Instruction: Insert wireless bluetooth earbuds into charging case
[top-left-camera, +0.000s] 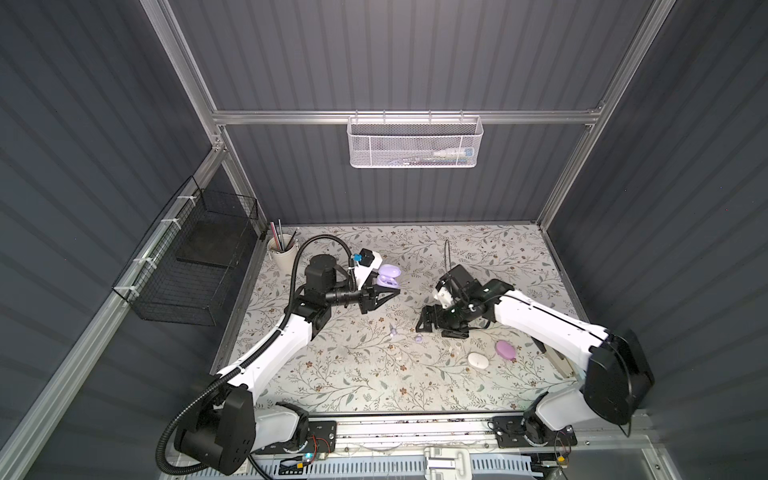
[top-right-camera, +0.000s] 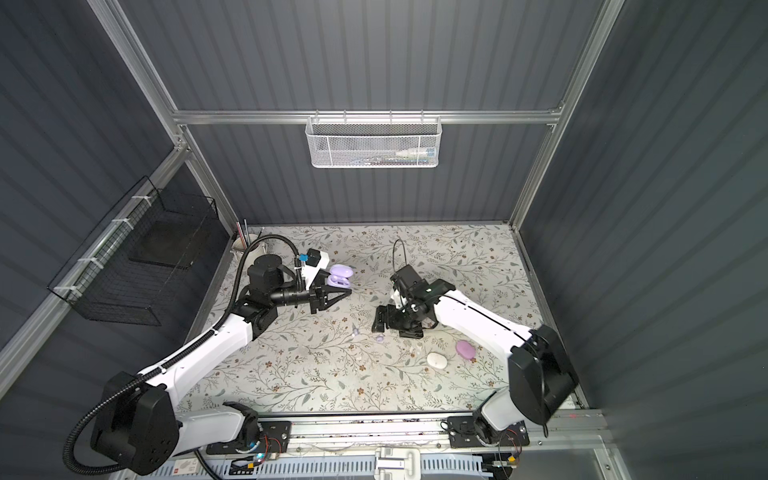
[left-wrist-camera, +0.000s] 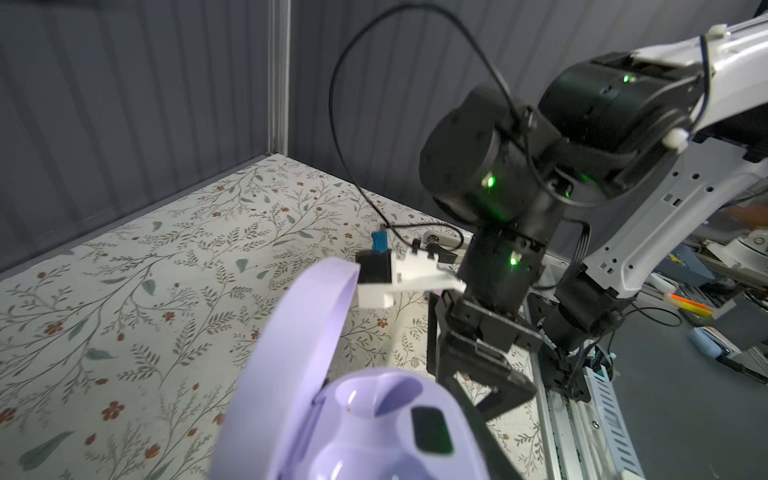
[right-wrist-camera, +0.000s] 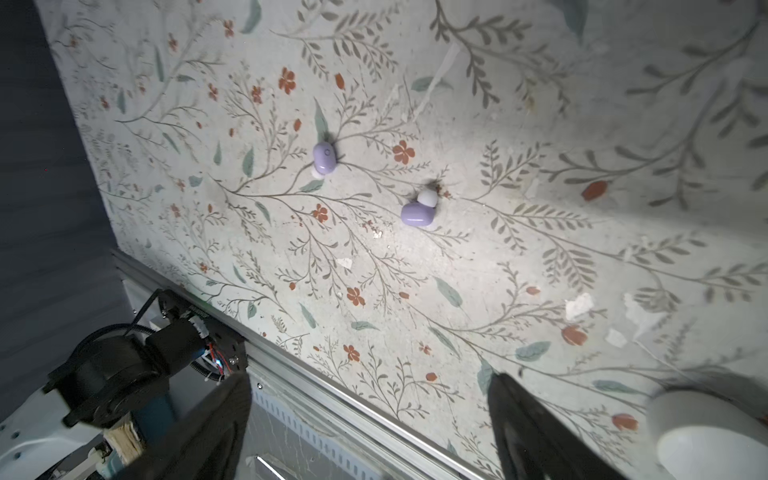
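My left gripper (top-left-camera: 389, 297) is shut on the purple charging case (top-left-camera: 389, 280), held above the table. In the left wrist view the case's lid (left-wrist-camera: 292, 360) stands raised, and its hollow earbud slots (left-wrist-camera: 380, 394) show; its lower part is cut off by the frame edge. Two purple earbuds lie apart on the table: one earbud (right-wrist-camera: 324, 158) and another earbud (right-wrist-camera: 418, 213) with its pale tip showing, both in the right wrist view. Over the table near them hangs my right gripper (top-right-camera: 392, 326), its fingers apart and empty.
A white oval case (top-left-camera: 478, 361) and a pink oval case (top-left-camera: 505, 349) rest at the right front. A cup of pens (top-left-camera: 284, 254) stands back left. Between the arms and the back wall the table is clear.
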